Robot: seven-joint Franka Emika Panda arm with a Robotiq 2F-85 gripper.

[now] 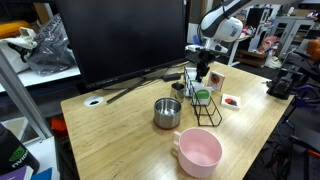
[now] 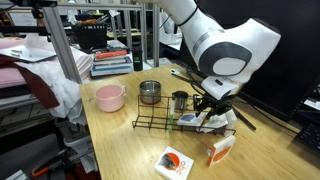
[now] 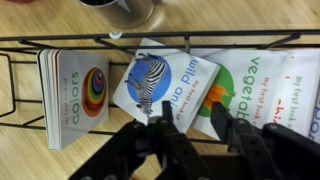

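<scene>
In the wrist view several small board books sit in a black wire rack (image 3: 120, 42). The "colors" book (image 3: 75, 85) stands at the left, the zebra-covered animals book (image 3: 180, 75) leans in the middle, and the vegetables book (image 3: 255, 90) is on the right. My gripper is over the rack with its dark fingers apart, near the border of the animals and vegetables books. Those fingers cover the lower parts of both covers. Whether they touch a book cannot be told. From the side, the white arm (image 2: 235, 55) reaches down to the rack.
A pink pot (image 1: 198, 152) and a steel pot (image 1: 167, 112) stand left of the rack, with a metal cup (image 2: 180, 101) close behind it. Two more books lie near: a flat one (image 2: 173, 163) and an upright one (image 2: 220, 150). The table's left part is clear.
</scene>
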